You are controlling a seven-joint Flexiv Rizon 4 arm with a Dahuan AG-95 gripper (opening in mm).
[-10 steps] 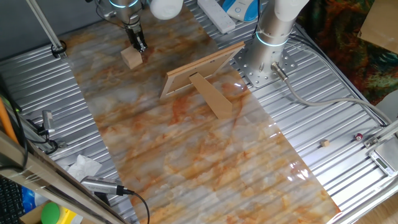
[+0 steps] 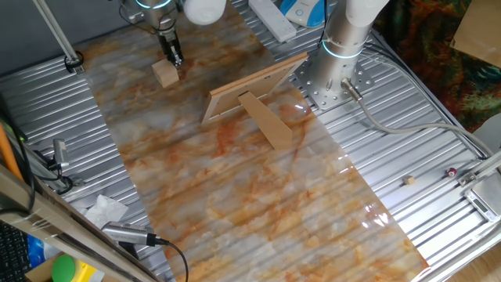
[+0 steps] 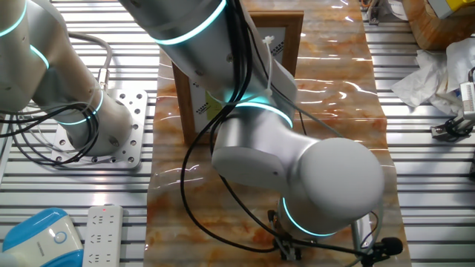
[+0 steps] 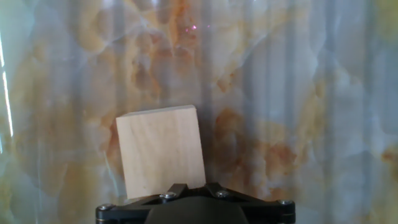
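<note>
A pale wooden block [image 2: 165, 74] rests on the marbled sheet near its far left part in exterior view 1. Right beside it, my black gripper [image 2: 177, 60] points down, close to the block's far right side. In the wrist view the block [image 4: 161, 152] shows its broad top face, slightly turned, just left of centre. Its lower edge meets the black gripper parts at the bottom of that view. Whether they touch, and how the fingers stand, I cannot tell. In exterior view 2 my arm hides the block, and only dark gripper parts [image 3: 288, 251] show low in the picture.
A wooden picture frame [image 2: 257, 84] stands on its back support [image 2: 268, 124] near the middle of the sheet. My arm's base [image 2: 337, 77] is bolted to the right. A power strip [image 2: 272, 19] lies behind. The sheet's front half [image 2: 258, 211] is clear.
My gripper and arm have shifted very slightly to the left since a second ago. The block and the picture frame have stayed where they were.
</note>
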